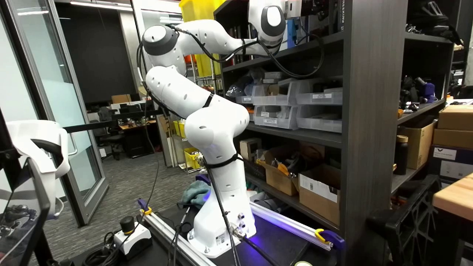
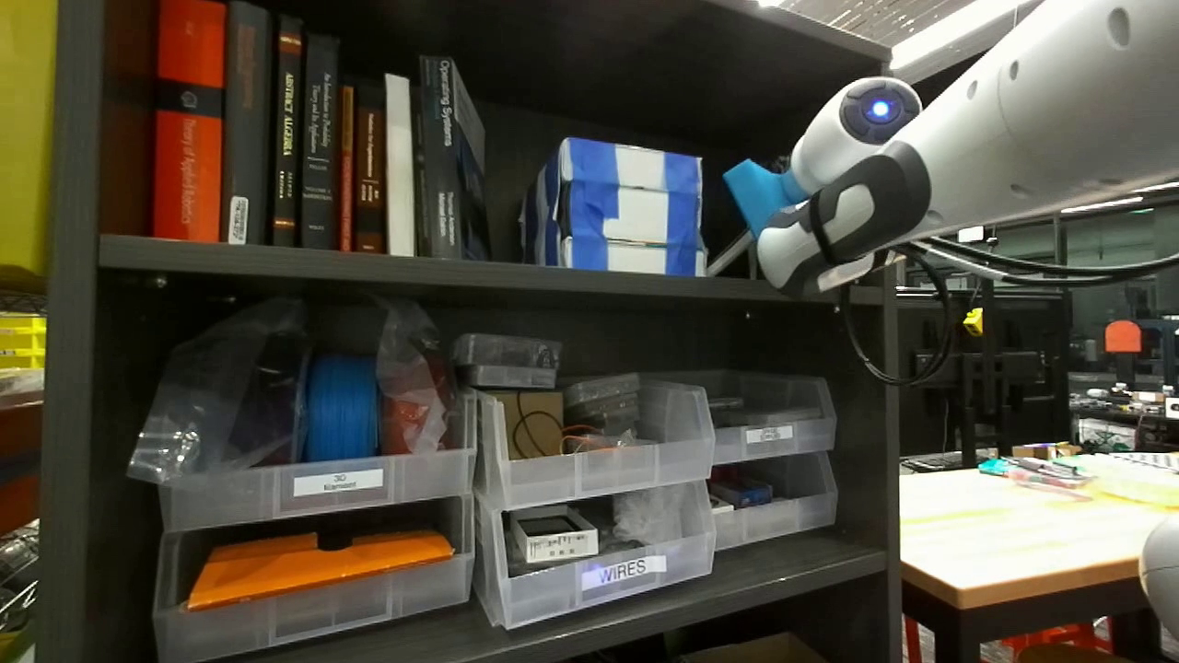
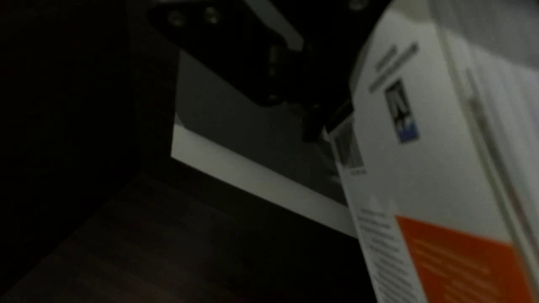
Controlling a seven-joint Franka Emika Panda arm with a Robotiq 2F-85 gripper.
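In the dark wrist view my gripper is shut at the edge of a white book with a barcode and an orange block. This edge appears to be between the fingers, though shadow hides most of the contact. The book's pages face right. Left of it lies a grey panel with a pale border, which I cannot identify. In the second exterior view the arm's wrist reaches into the upper shelf's right end, and its fingers are hidden. All but the wrist end of the arm shows in the first exterior view.
Blue-and-white boxes are stacked on the upper shelf, left of the arm. Farther left stands a row of books. Clear bins fill the shelf below. The side panel bounds the shelf on the right.
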